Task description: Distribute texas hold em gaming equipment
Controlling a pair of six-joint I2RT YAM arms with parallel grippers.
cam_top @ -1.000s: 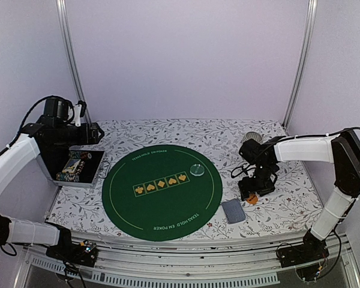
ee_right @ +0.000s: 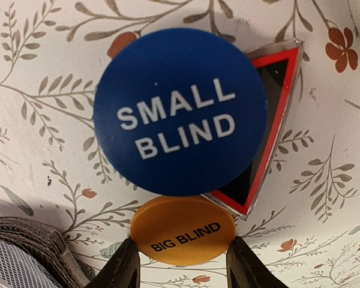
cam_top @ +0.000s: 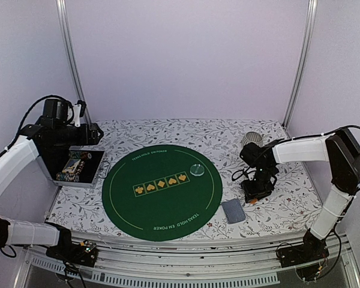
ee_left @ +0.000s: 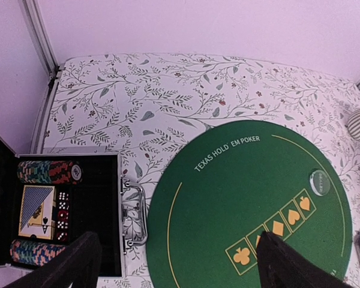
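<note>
In the right wrist view, an orange BIG BLIND disc (ee_right: pixel 183 229) sits between the fingertips of my right gripper, touching at both side edges and looking tilted. A blue SMALL BLIND disc (ee_right: pixel 180 111) is just beyond it, partly covering a black piece with a red border (ee_right: pixel 275 90). In the left wrist view, my left gripper is open and empty. It is beside the open case (ee_left: pixel 102 210), which holds chip stacks (ee_left: pixel 50 172), red dice (ee_left: pixel 62 219) and cards (ee_left: pixel 36 210). A clear round piece (cam_top: pixel 197 170) lies on the green poker mat (cam_top: pixel 162 210).
A blue-grey card deck (cam_top: pixel 233 211) lies between mat and right gripper. Behind the right arm stands a striped cup (cam_top: pixel 252 138). The patterned table (cam_top: pixel 180 131) is clear along the back.
My right gripper has shifted slightly over the orange disc, hiding more of it in the top view. The left arm and the mat look unmoved.
</note>
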